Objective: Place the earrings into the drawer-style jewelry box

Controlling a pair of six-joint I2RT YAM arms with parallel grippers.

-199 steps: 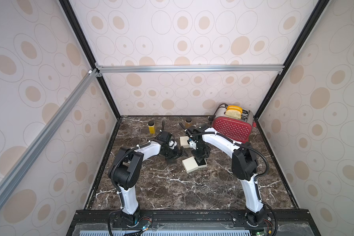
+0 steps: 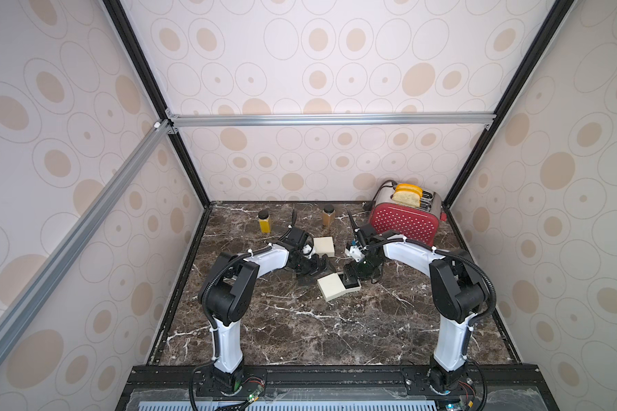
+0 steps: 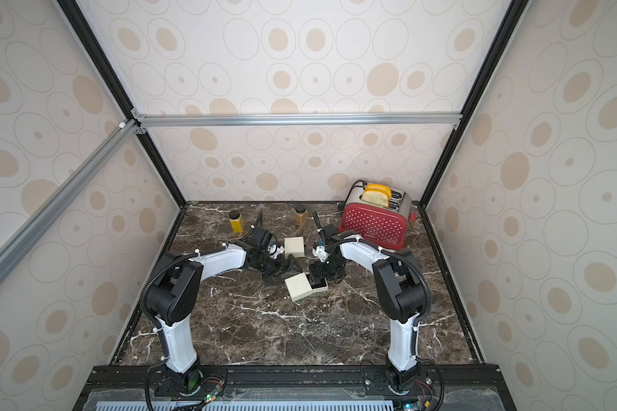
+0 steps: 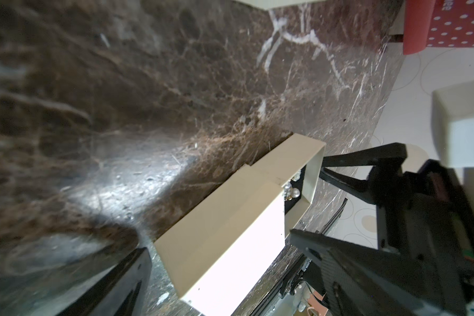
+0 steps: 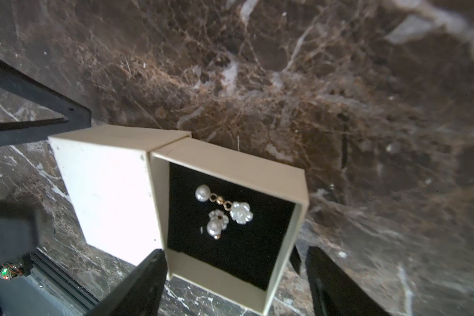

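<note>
A cream drawer-style jewelry box (image 5: 108, 194) lies on the dark marble table with its drawer (image 5: 229, 160) pulled out to the right. On the drawer's black lining rest two pearl earrings with white flowers, also partly seen in the left wrist view as earrings (image 4: 291, 190). My right gripper is open over the drawer, its fingers set around it and nothing gripped. At the box's closed end, my left gripper stands open with its fingers on either side of the cream cover. Whether any finger touches the box I cannot tell.
Another cream square box (image 2: 323, 246) sits behind the arms. Farther back stand a yellow jar (image 2: 264, 222) and a brown jar (image 2: 328, 217). A red polka-dot toaster (image 2: 406, 215) fills the back right corner. The front of the table is bare.
My right arm has shifted right. The left gripper has moved slightly right toward the box. The box has stayed in place.
</note>
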